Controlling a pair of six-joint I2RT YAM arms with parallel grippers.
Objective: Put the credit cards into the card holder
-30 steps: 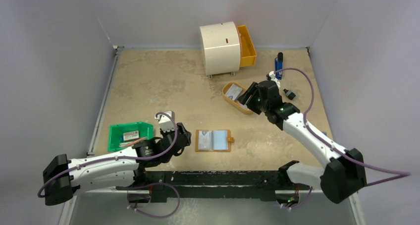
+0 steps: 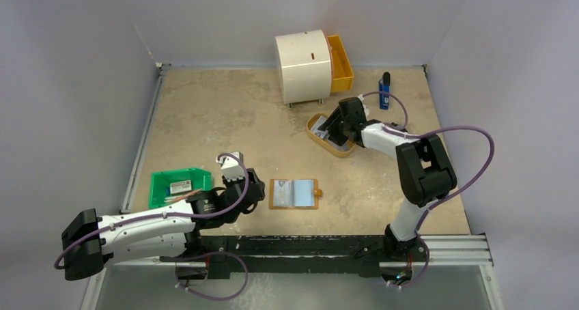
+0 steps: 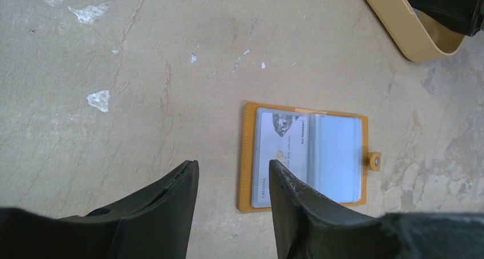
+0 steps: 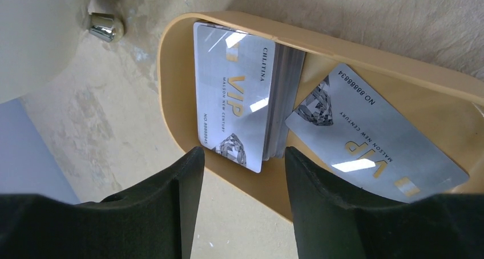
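A tan tray (image 4: 166, 93) holds a stack of silver VIP cards (image 4: 233, 93) and a loose card (image 4: 376, 134) beside it. My right gripper hangs open over the tray at the stack's lower edge, nothing seen between its fingers. The open card holder (image 3: 246, 156), tan-edged with clear sleeves and a card showing in the left one, lies on the table at the front centre. My left gripper is open and empty above and beside the holder, to its left in the top view.
A green bin (image 2: 160, 186) with small items sits at the left. A white drum (image 2: 300, 67) with a yellow drawer stands at the back, near the tray. A blue object (image 2: 384, 95) lies at back right. The centre-left table is clear.
My right arm has moved left and toward the back, bringing its gripper from beside the tray to over it. The left arm has shifted only slightly.
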